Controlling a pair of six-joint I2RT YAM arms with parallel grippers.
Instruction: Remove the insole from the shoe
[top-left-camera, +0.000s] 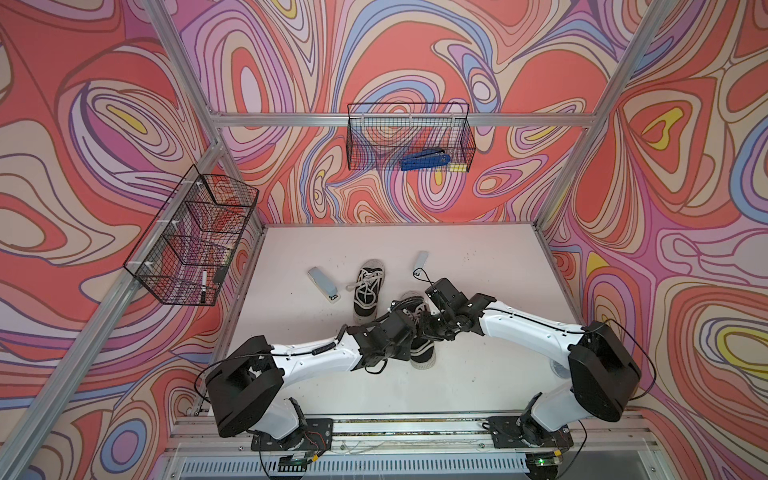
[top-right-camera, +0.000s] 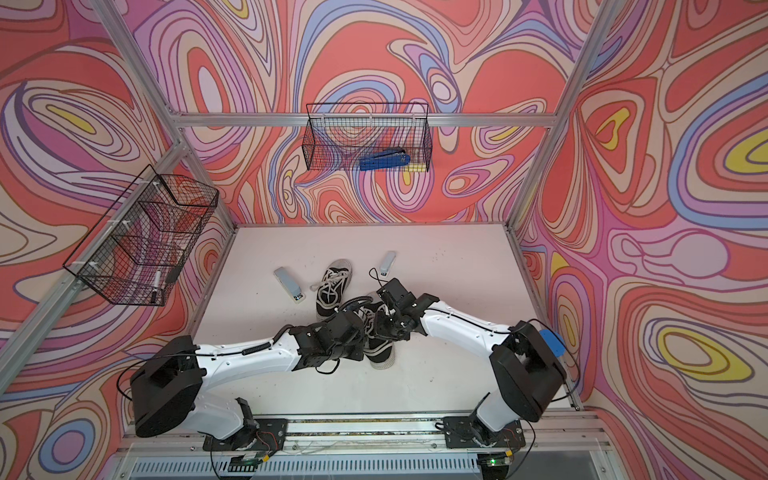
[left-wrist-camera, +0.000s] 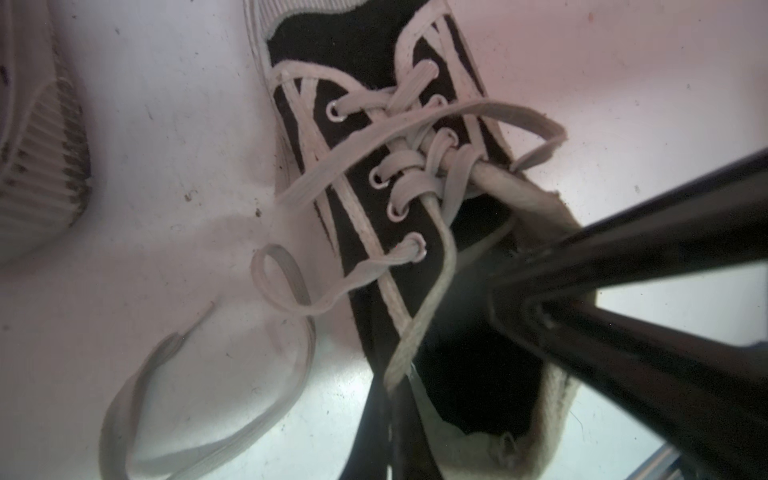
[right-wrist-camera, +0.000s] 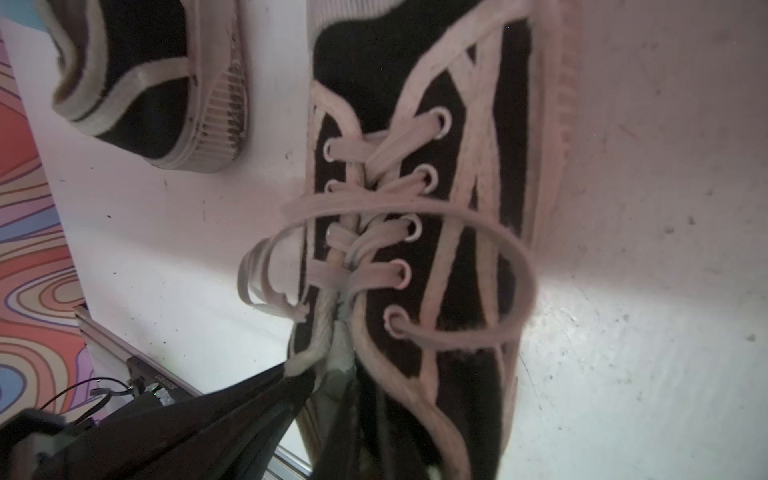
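A black canvas shoe with white trim and loose laces (right-wrist-camera: 368, 208) lies under both arms, its dark opening (left-wrist-camera: 480, 376) toward the front of the table. My left gripper is shut at the collar, with the white trim pinched at its fingertips. From the other side my right gripper reaches into the opening, its fingers part open. No insole can be made out in the dark interior, and the right fingertips are partly hidden there.
A second black shoe (top-left-camera: 368, 288) lies behind and to the left. Two grey-blue elongated objects (top-left-camera: 323, 284) rest farther back, one on each side. Wire baskets (top-left-camera: 410, 140) hang at the back and left. The table's right side is mostly clear.
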